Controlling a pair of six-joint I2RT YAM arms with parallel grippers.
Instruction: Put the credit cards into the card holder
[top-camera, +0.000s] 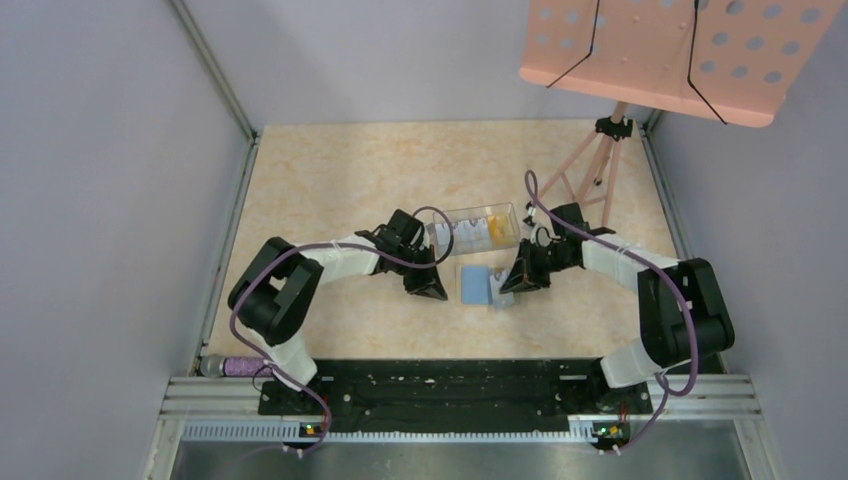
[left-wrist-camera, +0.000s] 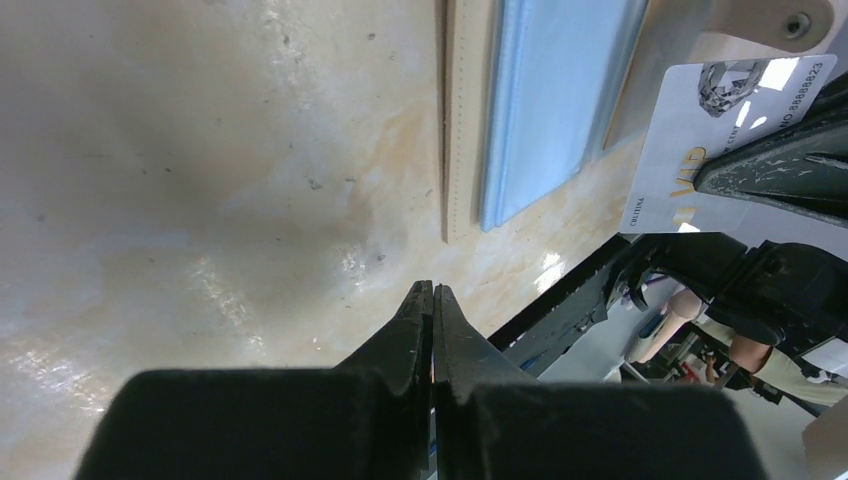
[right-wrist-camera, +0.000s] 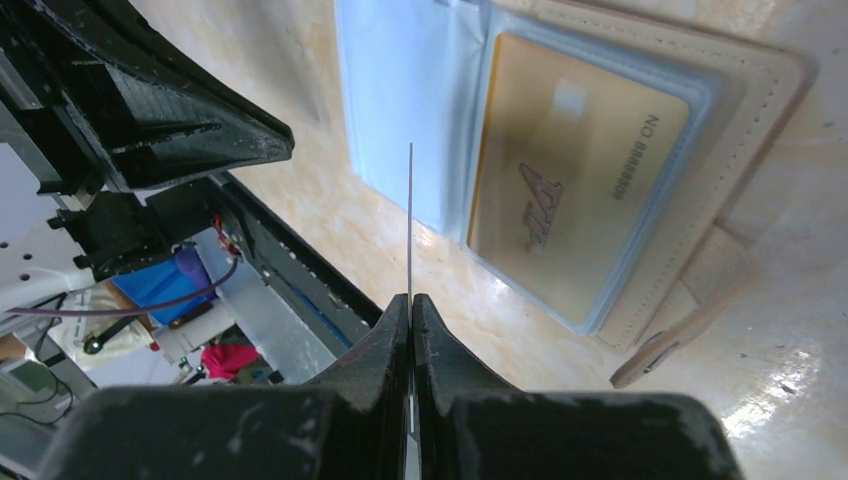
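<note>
The card holder (top-camera: 474, 286) lies open on the table, with light blue sleeves and a stitched beige cover. A gold card (right-wrist-camera: 560, 180) is in its right-hand sleeve, seen in the right wrist view. My right gripper is shut on a white VIP card (left-wrist-camera: 665, 160), which shows edge-on in its own view as a thin upright line. That card hangs above the holder's right half. Left of the holder, my left gripper is shut, nothing showing between its fingers, above bare table.
A clear tray (top-camera: 450, 249) with several white cards and a gold one stands just behind the holder. A strap (right-wrist-camera: 650, 360) sticks out from the holder's side. Open table lies to the left; a pink stand (top-camera: 590, 165) is at the back right.
</note>
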